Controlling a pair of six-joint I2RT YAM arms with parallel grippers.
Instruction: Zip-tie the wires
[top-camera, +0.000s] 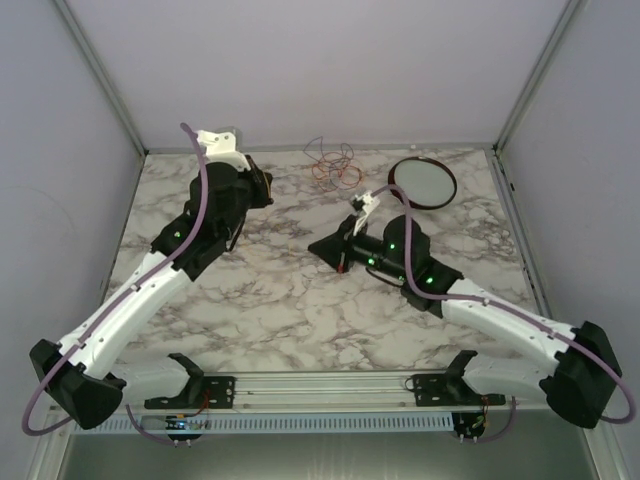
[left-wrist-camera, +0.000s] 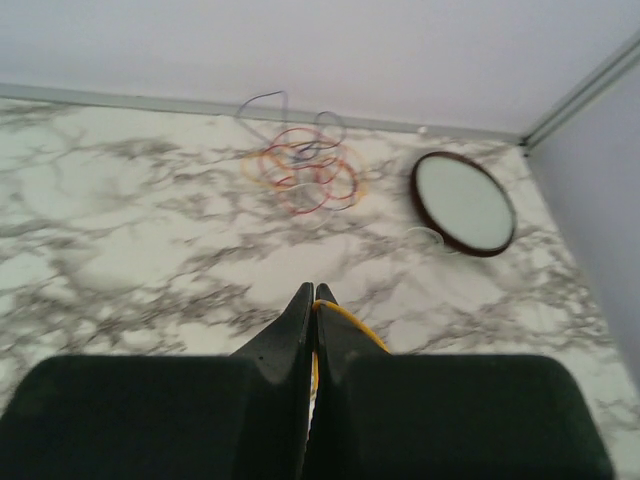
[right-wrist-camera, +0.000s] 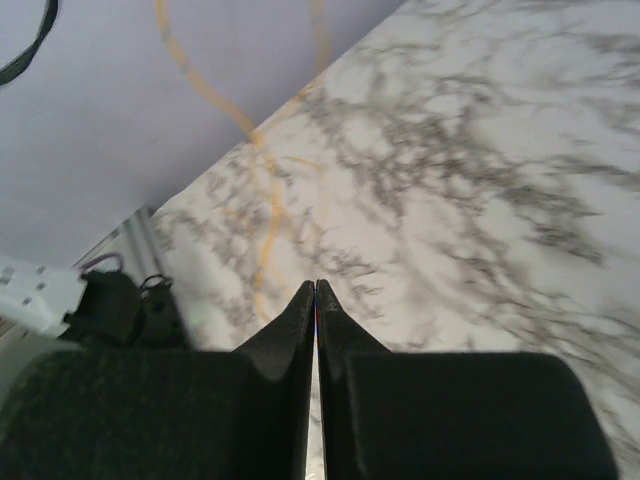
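A thin yellow wire (left-wrist-camera: 350, 320) is pinched near the tips of my left gripper, which is shut on it. From the top view, the left gripper (top-camera: 262, 187) is raised over the left-back part of the table. My right gripper is shut with its tips together and nothing between them. In the right wrist view the yellow wire (right-wrist-camera: 274, 210) hangs blurred, left of and beyond those fingertips. Near the table's centre, the right gripper (top-camera: 330, 252) points left in the top view. A tangle of red, purple, yellow and white wires (top-camera: 336, 168) lies at the back wall.
A round white dish with a dark rim (top-camera: 423, 183) sits at the back right. White walls enclose the back and sides, and a metal rail (top-camera: 300, 385) runs along the front. Most of the marble table (top-camera: 270, 320) in the middle and front is bare.
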